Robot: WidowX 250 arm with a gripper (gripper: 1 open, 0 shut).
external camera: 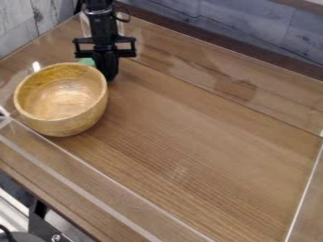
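The black robot arm (104,30) reaches down at the top left, just behind a large tan bowl (60,102). Its gripper (106,70) is low at the bowl's back rim, dark and partly hidden, and looks shut; I cannot make out anything between its fingers. A small green object (86,61) shows beside the gripper, partly hidden by the bowl and the arm.
The wooden table (202,151) is clear across the middle and right. Grey walls bound it at the back and left.
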